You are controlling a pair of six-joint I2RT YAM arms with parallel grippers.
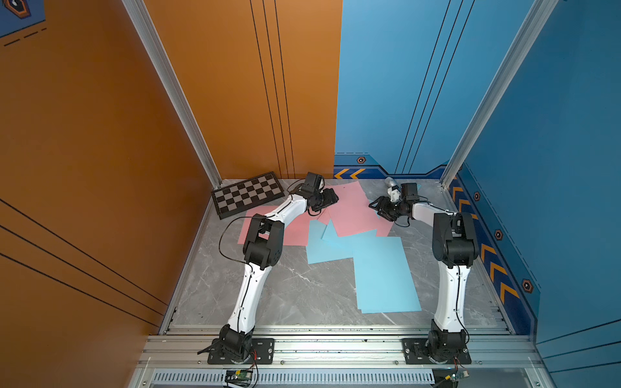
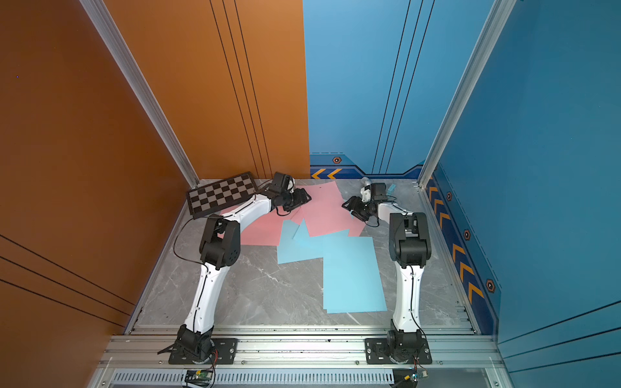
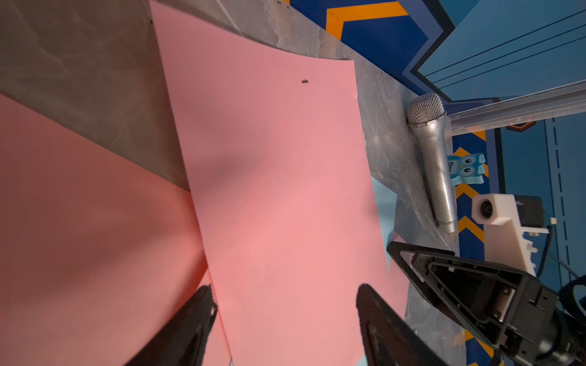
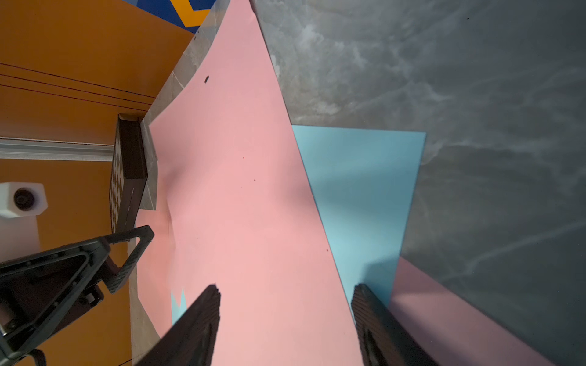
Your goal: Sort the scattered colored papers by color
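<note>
A large pink sheet (image 1: 352, 210) lies at the back middle, over other papers. Farther left is a second pink sheet (image 1: 294, 231), partly beneath my left arm. Blue sheets lie at the front: one (image 1: 386, 274) to the right, another (image 1: 330, 251) tucked partly under the pink. In the right wrist view, a blue strip (image 4: 360, 177) and a pink corner (image 4: 445, 299) show from under the large pink sheet. My left gripper hovers over that sheet's left side, open and empty. Above its right side, my right gripper is likewise open, holding nothing.
A checkered board (image 1: 249, 194) rests at the back left. A silver microphone (image 3: 436, 164) and a small blue figure (image 3: 467, 169) are at the back right. Bare grey table (image 1: 291, 294) shows at the front left.
</note>
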